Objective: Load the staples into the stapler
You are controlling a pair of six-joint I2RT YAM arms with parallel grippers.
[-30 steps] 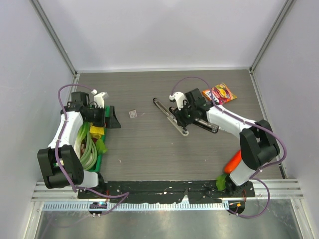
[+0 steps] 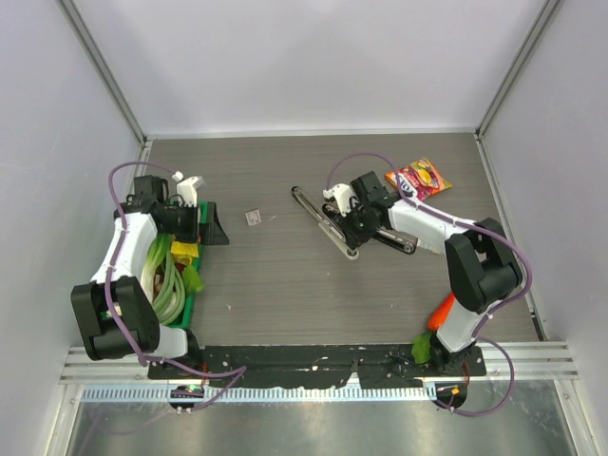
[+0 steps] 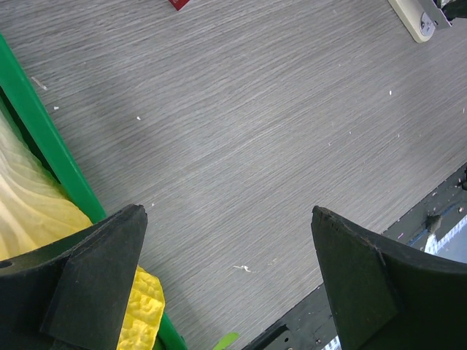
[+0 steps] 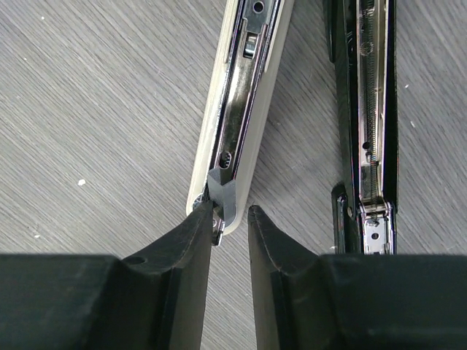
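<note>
Two staplers lie unfolded on the table. In the right wrist view, one stapler's cream base (image 4: 262,125) carries a shiny metal channel, and a grey metal piece (image 4: 224,193) sits at that channel's near end. The separate black stapler (image 4: 388,131) with a spring inside lies to the right. My right gripper is part open over the tip of the cream base; nothing is clearly held. A small box (image 2: 253,217), red-sided in the left wrist view, lies left of the staplers. My left gripper stands open and empty beside the green-edged basket.
A green basket (image 3: 52,142) of vegetables and yellow items sits under the left arm. A red snack bag (image 2: 421,179) lies at back right, and an orange object (image 2: 443,311) is near the right arm's base. Mid-table is occupied by the staplers.
My right gripper has shifted slightly toward the front and the tip of the cream stapler's base, its forearm swinging a little left. The left arm has stayed still.
</note>
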